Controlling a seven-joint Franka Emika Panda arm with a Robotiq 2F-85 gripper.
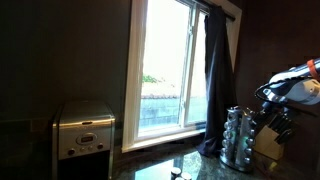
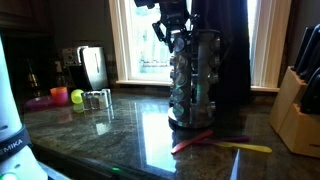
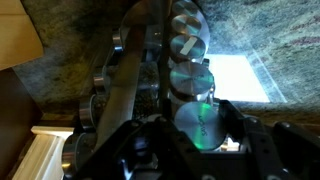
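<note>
A tall round spice rack [image 2: 194, 85] stands on the dark counter, filled with several jars with shiny lids. At the rack's upper part, my gripper [image 2: 178, 36] points down over it. In the wrist view the jar [image 3: 201, 125] with a greenish, reflective lid lies between the fingers of my gripper, which is shut on it. More jars [image 3: 187, 46] line up beyond it in the same column. How far this jar sits in its slot cannot be told. From the first exterior side, the rack [image 1: 237, 140] partly hides behind my fingers.
A knife block [image 2: 300, 118] stands close on the right, and coloured utensils [image 2: 237, 146] lie before the rack. Several small jars [image 2: 97, 99], an orange and pink cup [image 2: 60, 97] and a silver appliance [image 2: 87, 67] are at the left. A dark curtain [image 1: 218, 80] hangs behind the rack.
</note>
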